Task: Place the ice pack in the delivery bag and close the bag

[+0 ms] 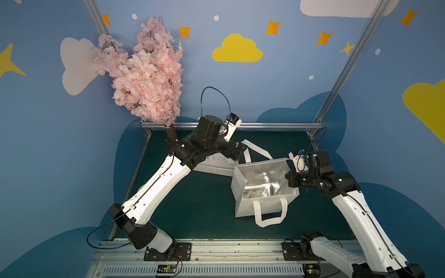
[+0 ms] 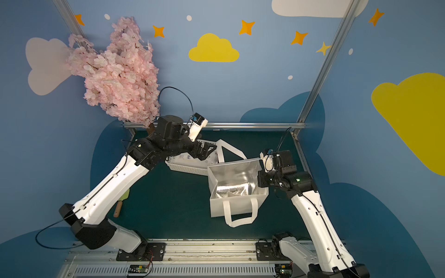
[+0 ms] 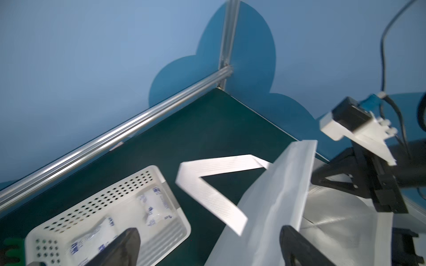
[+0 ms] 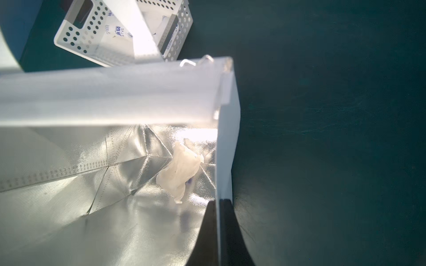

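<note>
The silver-lined delivery bag [image 1: 248, 206] stands open, with an ice pack [image 4: 179, 170] lying inside in the right wrist view. My right gripper is shut on the bag's edge at the right. My left gripper [image 1: 237, 150] is open above the back-left of the bag, beside the basket. Two more ice packs [image 3: 95, 239] lie in the white perforated basket [image 3: 40, 241] behind the bag.
A blossom tree [image 1: 139, 78] stands at the back left. A small trowel [image 2: 119, 206] lies at the left, largely hidden in the top left view. The front-left mat is clear except for the trowel.
</note>
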